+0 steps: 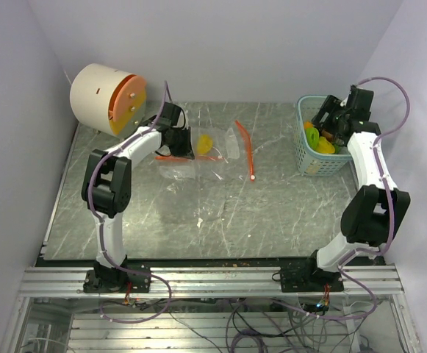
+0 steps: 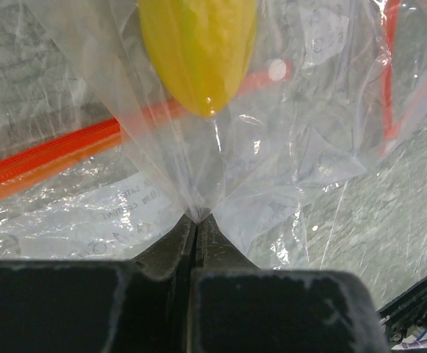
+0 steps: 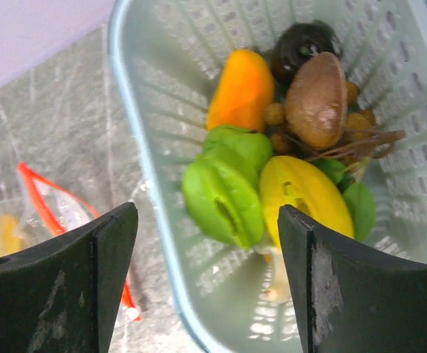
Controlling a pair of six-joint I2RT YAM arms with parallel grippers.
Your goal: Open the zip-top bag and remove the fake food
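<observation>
A clear zip bag with a red-orange zip strip [image 1: 250, 151] lies on the table at the left of centre. Inside it shows a yellow piece of fake food [image 2: 198, 51], seen through the film. My left gripper is shut on the gathered film of the bag, just below that piece. Over the basket, my right gripper stands open, its fingers [image 3: 114, 239] apart and nothing held between them. Below it in the basket lie a green pepper-like piece [image 3: 220, 195] and a yellow piece [image 3: 305, 193].
A pale blue-green basket [image 1: 318, 168] stands at the right, also holding an orange piece [image 3: 241, 92] and a brown piece [image 3: 317, 99]. A cream drum [image 1: 94, 98] lies at the back left. The front table is clear.
</observation>
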